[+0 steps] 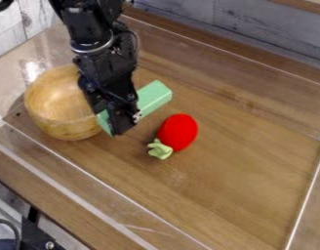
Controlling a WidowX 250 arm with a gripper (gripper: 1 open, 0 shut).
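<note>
My black gripper (113, 109) is low over the right side of a wooden bowl (59, 98), shut on a light green block (152, 97) that sticks out to the right behind its fingers. A red object with a pale green leafy top, like a toy radish (179, 131), lies on the wooden table just right of the gripper. The far side of the block and part of the bowl are hidden by the arm.
The table (241, 186) is otherwise bare to the right and front. A grey plank wall runs along the back. The table's left edge is beside the bowl, with dark cables below it.
</note>
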